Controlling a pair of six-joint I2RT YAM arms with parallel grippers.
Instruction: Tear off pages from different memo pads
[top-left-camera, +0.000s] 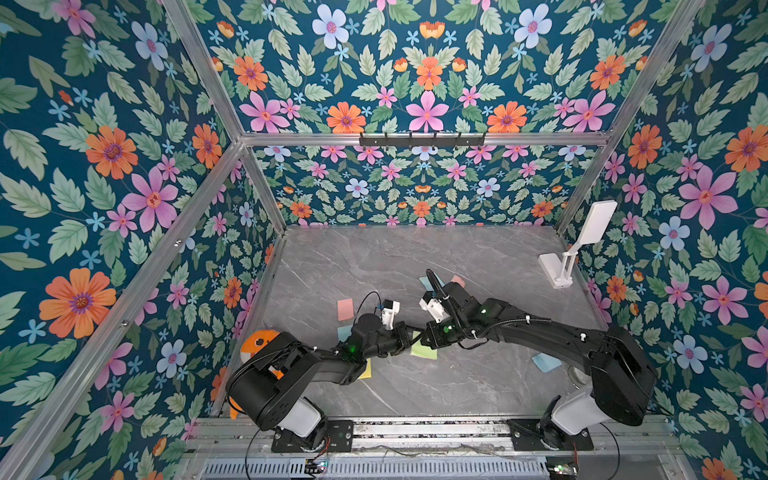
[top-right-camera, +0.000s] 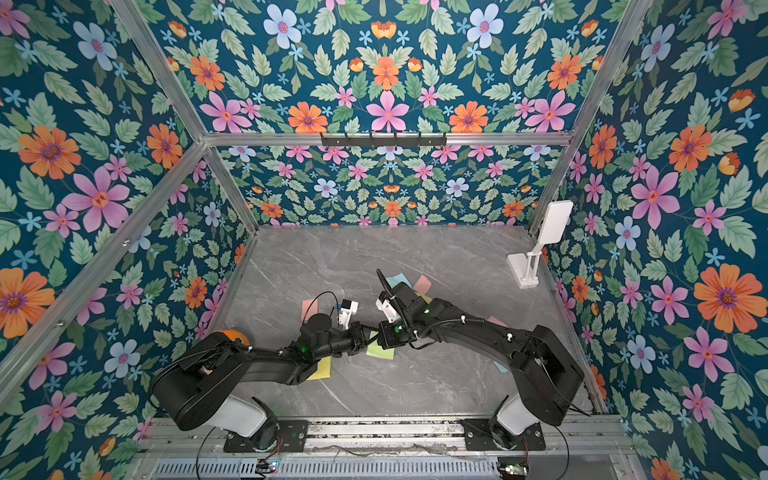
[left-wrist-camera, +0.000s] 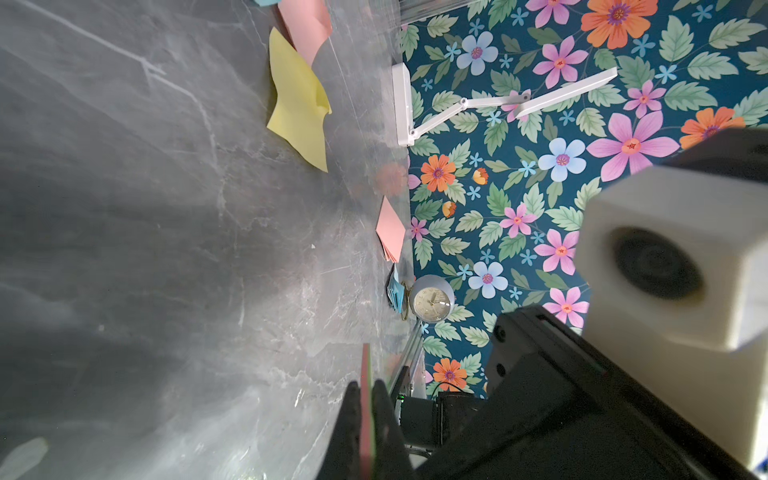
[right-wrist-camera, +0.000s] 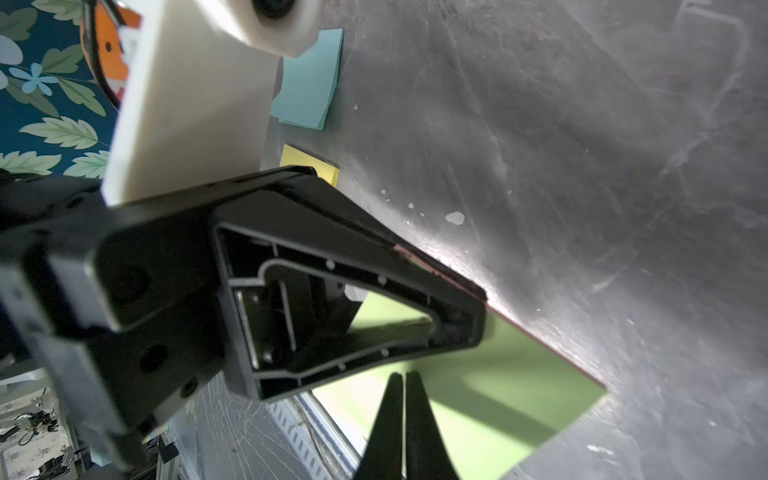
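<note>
A light-green memo pad (right-wrist-camera: 528, 384) with a reddish edge hangs tilted in the right wrist view. My left gripper (top-left-camera: 416, 331) is shut on its edge; the thin pink-and-green strip (left-wrist-camera: 366, 408) shows between the fingers in the left wrist view. From the other side, my right gripper faces the green sheet. Its fingers are shut, and nothing shows between them. Whether its tips touch the sheet, I cannot tell. In the top left view the pad's lower part shows below both grippers, which nearly meet.
A curled yellow sheet (left-wrist-camera: 300, 104) and a pink sheet (left-wrist-camera: 308, 28) lie loose towards the back. Pink (left-wrist-camera: 390, 230) and blue (left-wrist-camera: 395, 289) pads stand at the right. Blue (right-wrist-camera: 308, 80) and yellow (right-wrist-camera: 312, 164) pads lie at the left. A white lamp (top-left-camera: 568, 264) occupies the back right.
</note>
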